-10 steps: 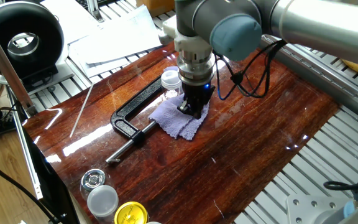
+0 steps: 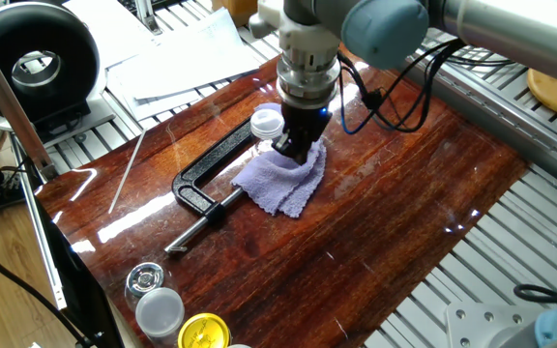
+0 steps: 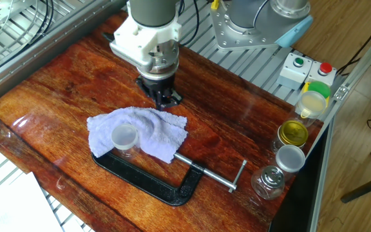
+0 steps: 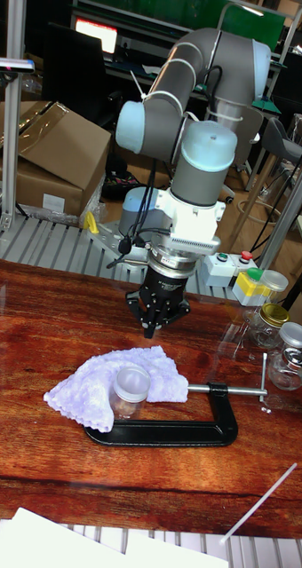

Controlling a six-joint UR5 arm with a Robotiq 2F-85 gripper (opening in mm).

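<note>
A lavender cloth (image 3: 153,132) lies crumpled on the dark wooden table, partly over a black C-clamp (image 3: 153,188). A clear jar with a whitish lid (image 3: 125,136) stands upright beside the clamp's frame, with cloth around its far side. My black gripper (image 4: 150,331) points down above the table, behind the cloth in exterior view 3 and apart from it. In exterior view 1 the gripper (image 2: 298,155) overlaps the cloth's upper part. Nothing hangs from the fingers; how far apart they stand is unclear.
Several jars, one with a yellow lid (image 3: 294,133), line the table edge by the clamp's screw end. A thin white stick (image 2: 127,172) lies near another edge. White papers (image 2: 182,63) rest beyond the table. Much of the tabletop in front of the robot base is bare.
In exterior view 1 my gripper has shifted upward in the picture, with the arm swinging slightly right. Cloth, clamp and jars look unmoved.
</note>
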